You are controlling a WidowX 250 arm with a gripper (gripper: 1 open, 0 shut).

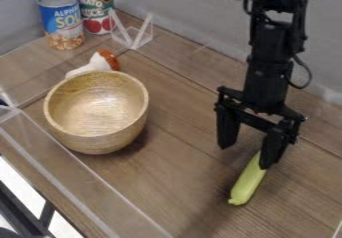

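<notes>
My black gripper (pixel 251 137) hangs at the right side of the camera view with its fingers apart, open, directly above a long pale green vegetable-like object (pixel 245 185) lying on the wooden table (pixel 167 187). One finger reaches over the upper end of that object. A wooden bowl (pixel 94 115) stands at the left, well away from the gripper.
Behind the bowl lies a small white-and-orange item (pixel 96 64). Two cans, a blue alphabet-soup can (pixel 63 20) and a red can (pixel 96 7), stand in the back left corner. The middle of the table is clear.
</notes>
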